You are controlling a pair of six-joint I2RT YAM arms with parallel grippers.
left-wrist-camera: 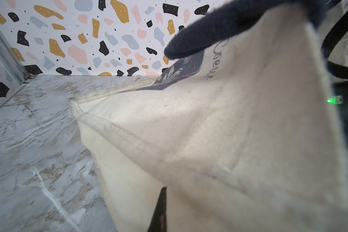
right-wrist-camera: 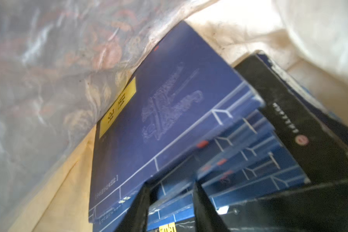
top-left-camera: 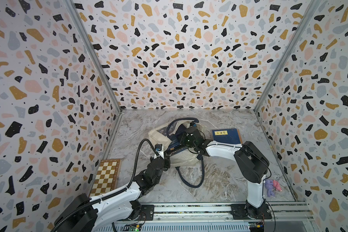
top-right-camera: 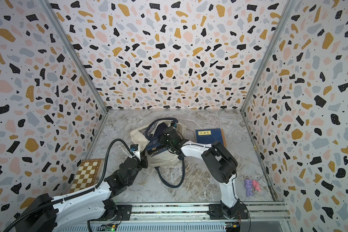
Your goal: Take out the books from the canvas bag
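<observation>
The cream canvas bag (top-left-camera: 158, 136) lies open at the table's middle, dark straps around it. Inside, in the right wrist view, several blue books (right-wrist-camera: 181, 92) with yellow labels lie fanned beside darker ones (right-wrist-camera: 286, 119). My right gripper reaches into the bag, fingers part open against the lower edges of the blue books; whether anything is between them is unclear. My left gripper (top-right-camera: 137, 151) is at the bag's front left, close to the cream fabric (left-wrist-camera: 220, 127); a fingertip shows, but its grip cannot be told.
A blue book (top-left-camera: 230, 137) with a yellow label lies right of the bag. A chessboard (top-left-camera: 104, 174) sits at the left, two plush toys (top-left-camera: 272, 185) at the front right. The back of the table is clear.
</observation>
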